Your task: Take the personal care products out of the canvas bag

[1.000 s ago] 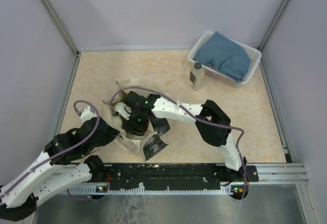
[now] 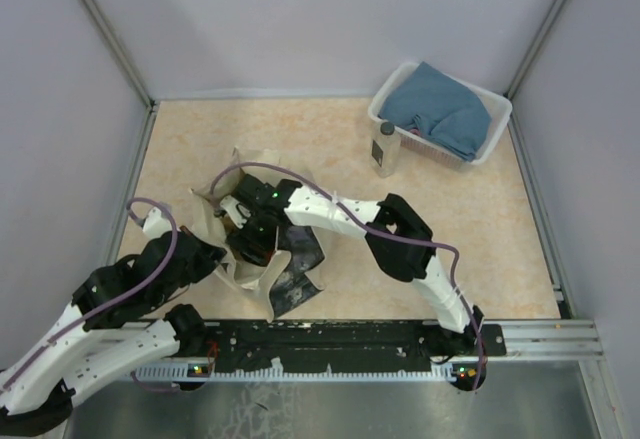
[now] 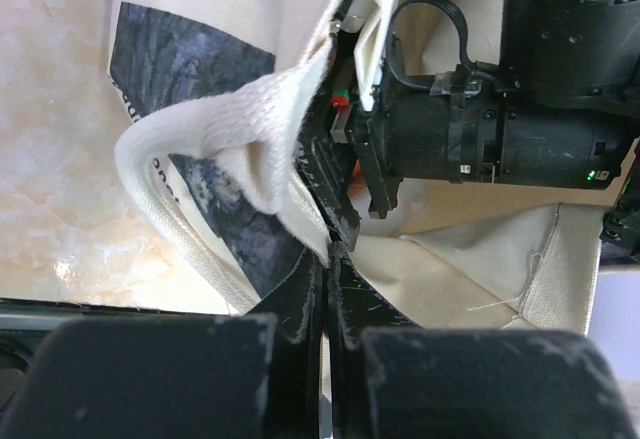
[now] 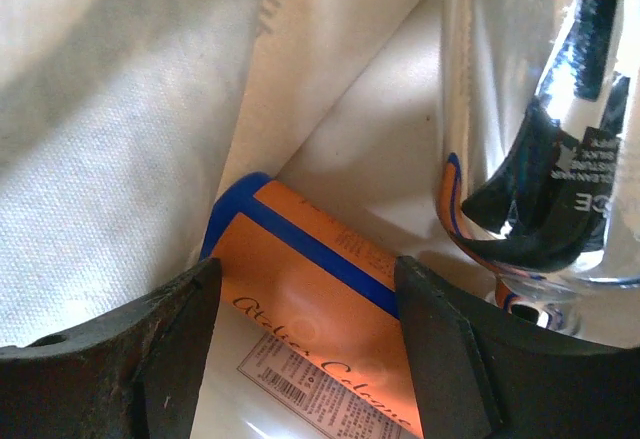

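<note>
The canvas bag lies open at the left front of the table. My left gripper is shut at its left rim; in the left wrist view, the cloth edge runs in between its fingertips. Down inside the bag, my right gripper stands open. Between its spread fingers, an orange and blue package shows in the right wrist view, with no clear sign of a grip. To the right of it is a clear package with a black and silver item. The right arm hides much of the bag's inside from above.
A pale bottle stands at the back right, beside a white basket holding blue cloth. The table's right side is otherwise bare. The right arm reaches across the middle.
My right gripper and forearm have shifted slightly left within the bag, and the bag has moved a little left with them. The left gripper has edged slightly down and left at the rim.
</note>
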